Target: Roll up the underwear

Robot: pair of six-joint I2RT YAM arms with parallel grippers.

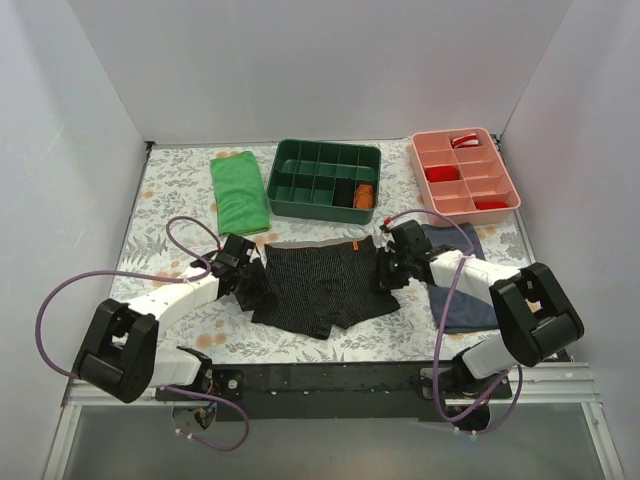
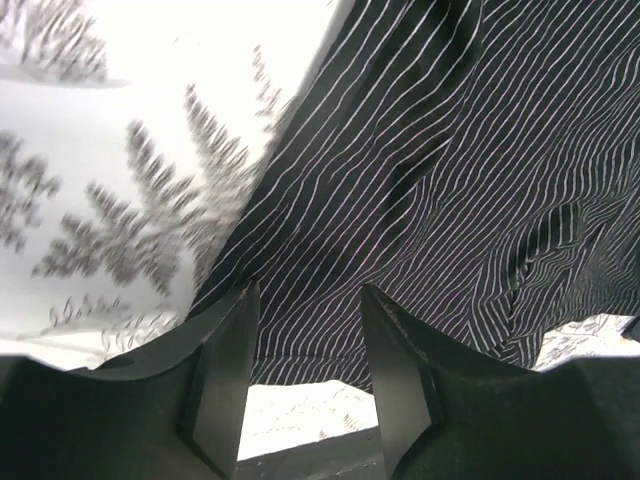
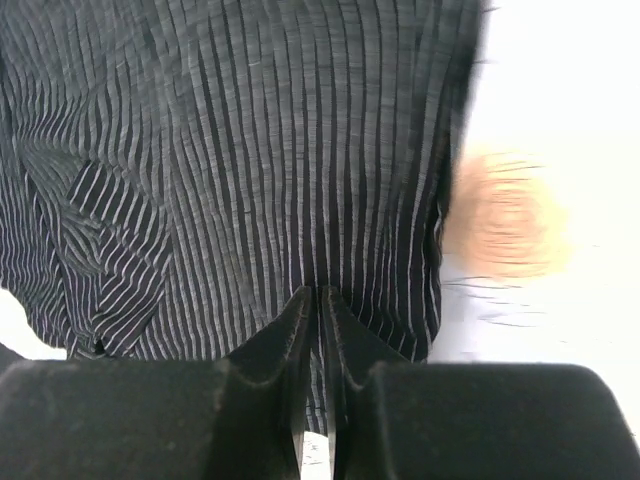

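Note:
Black underwear with thin pale stripes [image 1: 310, 285] lies spread on the table, its waistband toward the back. At its left side, my left gripper [image 1: 262, 292] is low over the cloth. The left wrist view shows that gripper's fingers [image 2: 228, 350] apart, with striped cloth lying flat in the gap and no visible pinch. My right gripper [image 1: 381, 278] is at the underwear's right side. Its fingertips [image 3: 298, 312] are close together over the cloth near the edge; whether any cloth is caught between them is hidden.
A green divided box [image 1: 290, 208] stands behind the underwear, holding black and orange rolls. A pink divided box [image 1: 423, 165] with red items is at the back right. Folded green cloth [image 1: 240, 190] lies back left; dark blue cloth [image 1: 468, 312] lies under the right arm.

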